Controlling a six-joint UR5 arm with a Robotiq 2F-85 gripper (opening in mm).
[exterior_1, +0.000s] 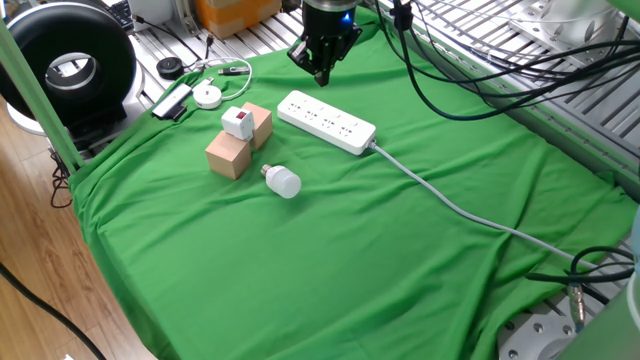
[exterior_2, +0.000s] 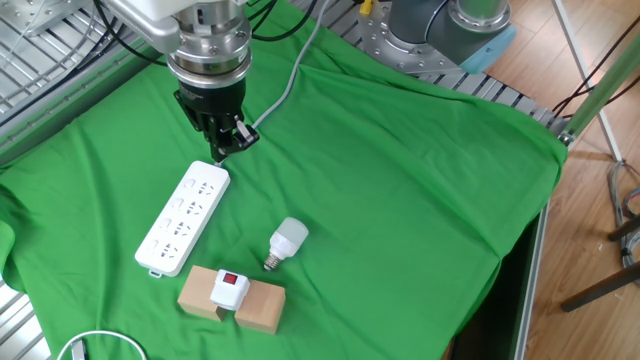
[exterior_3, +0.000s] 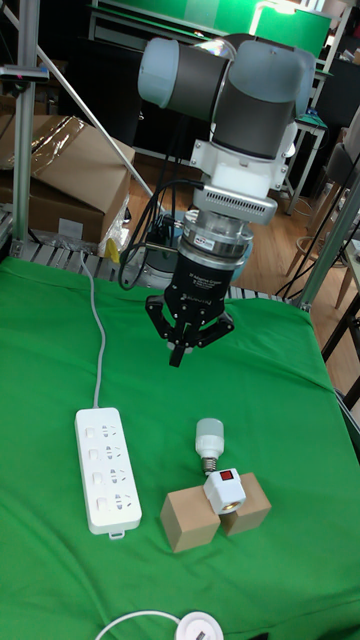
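My gripper (exterior_1: 322, 79) hangs above the green cloth, near the far side of the white power strip in exterior view 1. Its fingertips come together in exterior view 3, and nothing shows between them. On the cloth lies the power strip (exterior_1: 326, 122), its sockets facing up. A white bulb (exterior_2: 289, 238) rests on its side, metal base toward two wooden blocks. Bridging the left block (exterior_3: 191, 519) and the right block (exterior_3: 246, 503) is a small white socket adapter (exterior_3: 225, 491) with a red switch. The gripper is clear of all these things.
A grey cable (exterior_1: 450, 205) runs from the strip across the cloth. Near the cloth's edge lie a round white charger (exterior_1: 207, 96) and a white plug bar (exterior_1: 172, 101). Much of the green cloth (exterior_1: 270, 270) is bare. Black cables (exterior_1: 500, 112) hang at the right.
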